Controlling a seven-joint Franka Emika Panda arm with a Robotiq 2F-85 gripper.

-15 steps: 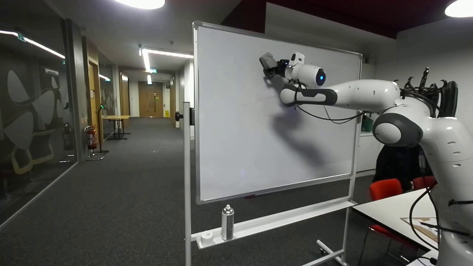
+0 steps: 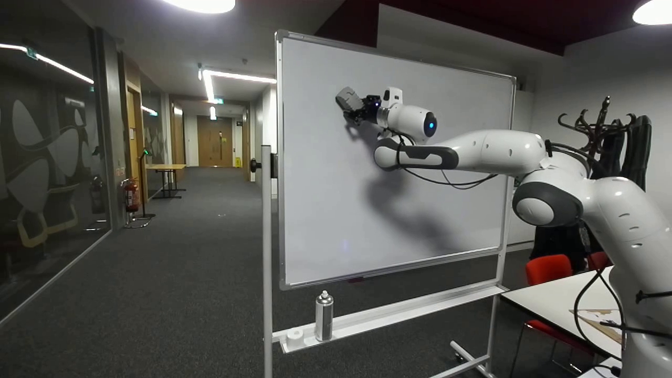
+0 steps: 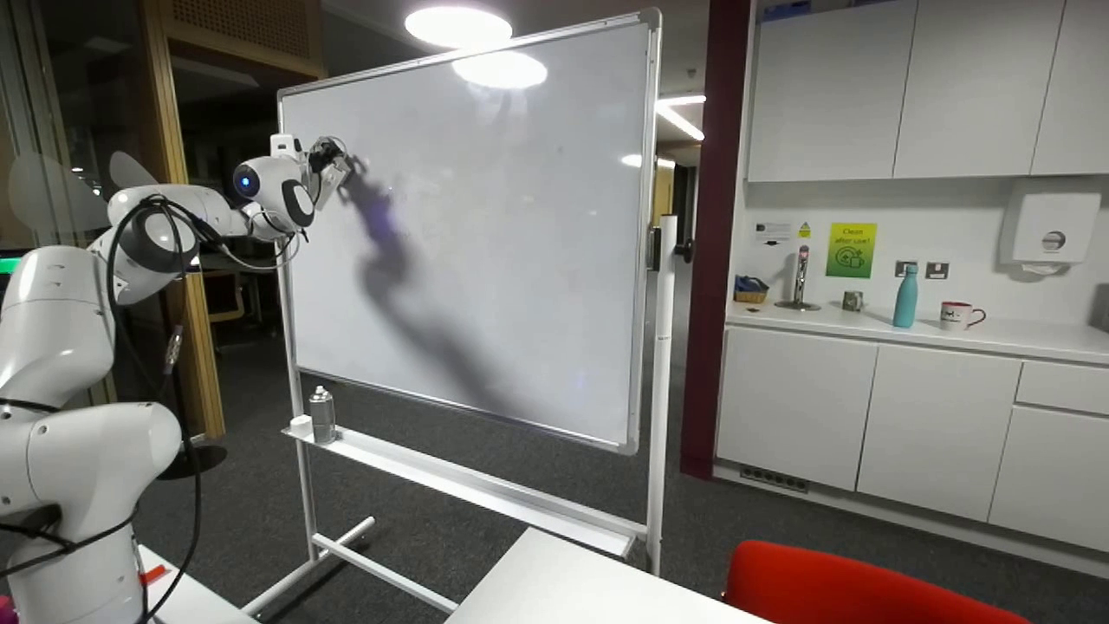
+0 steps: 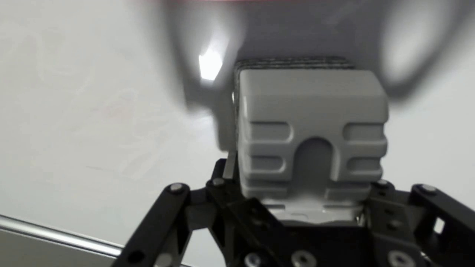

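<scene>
A grey eraser [image 4: 314, 102] with a dark layered felt underside fills the middle of the wrist view. My gripper is shut on it, with black fingers [image 4: 249, 222] at its lower end. In exterior view 1 the gripper [image 2: 362, 112] holds the eraser [image 2: 349, 98] at the upper left part of the whiteboard [image 2: 409, 208]. The felt side faces the board; whether it touches the surface I cannot tell. Faint smudges show on the board in the wrist view. Exterior view 2 has the gripper [image 3: 330, 161] near the board's upper left.
Below the board, a shelf [image 2: 403, 312] carries a silver spray can [image 2: 324, 317] and a small white object [image 2: 294, 339]. A white table [image 2: 567, 302] and a red chair [image 2: 548, 270] stand at the right. Most of the board's face is clear.
In exterior view 1 the arm has moved left and slightly down across the board, carrying the eraser along. The spray can and shelf have stayed put.
</scene>
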